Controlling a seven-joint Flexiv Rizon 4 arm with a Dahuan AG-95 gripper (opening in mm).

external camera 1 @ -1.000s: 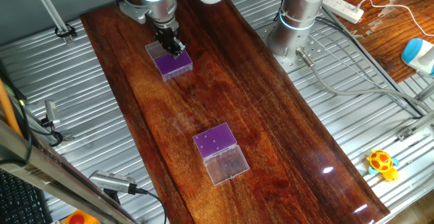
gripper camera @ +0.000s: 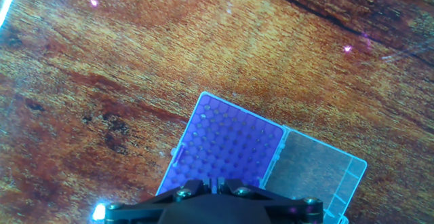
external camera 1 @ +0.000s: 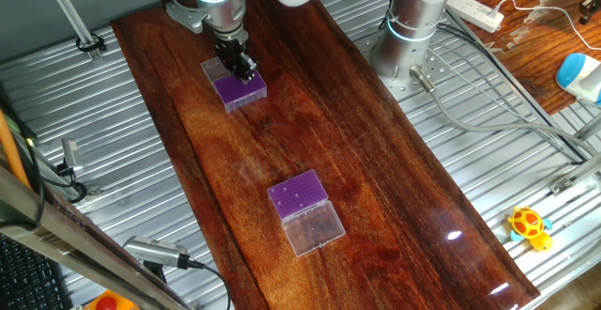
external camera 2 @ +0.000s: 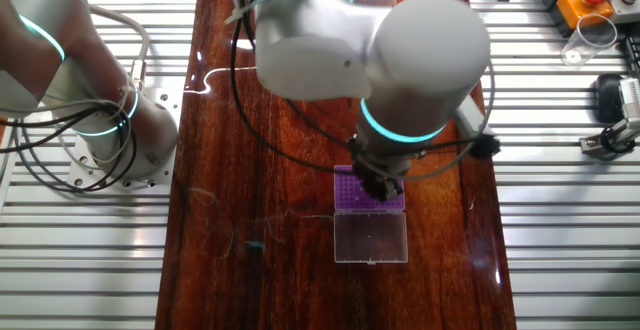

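Observation:
My gripper [external camera 1: 246, 71] points down over the far purple rack box [external camera 1: 246, 100], whose clear lid lies folded open behind it. In the wrist view the rack's purple grid of holes [gripper camera: 224, 139] fills the lower middle, and the clear lid [gripper camera: 312, 166] extends to the right. The dark fingertips of the gripper stand close together at the rack's lower edge. Whether anything thin is between them cannot be made out. A second purple rack [external camera 1: 297, 193], with a few pale specks in its grid, lies nearer with its clear lid [external camera 1: 314, 228] open.
Bare wooden tabletop [external camera 1: 258, 146] separates the two boxes. The arm's base [external camera 1: 399, 52] stands beside the board. A toy turtle [external camera 1: 528, 224] sits off to the right, and a clear cup [external camera 2: 590, 40] is beyond the board's edge.

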